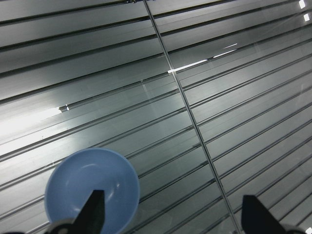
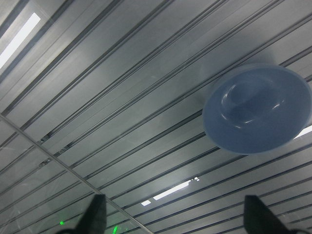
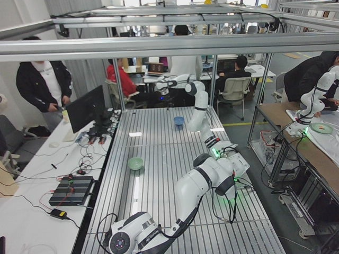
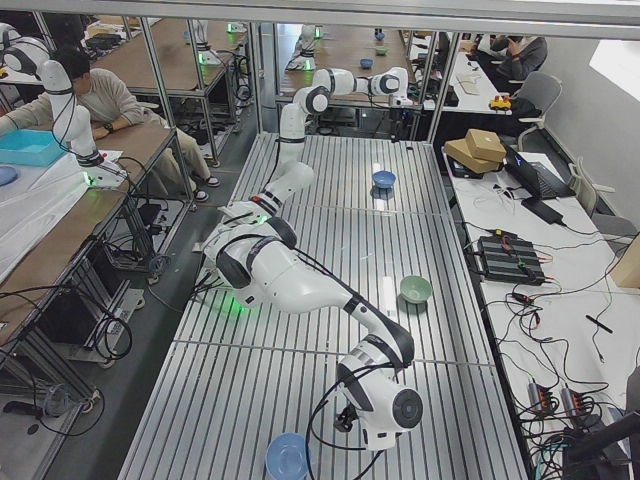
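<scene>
In the left wrist view my left gripper stands open over the slatted table, a blue bowl (image 1: 90, 175) below it at the lower left, partly behind a finger. My right gripper is also open, with another blue bowl (image 2: 253, 122) below it toward the right. In the camera views a green bowl (image 3: 135, 163) sits mid-table toward one side, and blue bowls (image 4: 383, 179) (image 4: 286, 455) stand near the two ends. Nothing shows between either gripper's fingers.
A white side table (image 3: 39, 227) with a monitor, cables and black boxes runs along the slatted table. Frame posts and rails surround the workspace. The slatted surface (image 4: 420, 250) around the bowls is largely clear; arms and loose cables span one side.
</scene>
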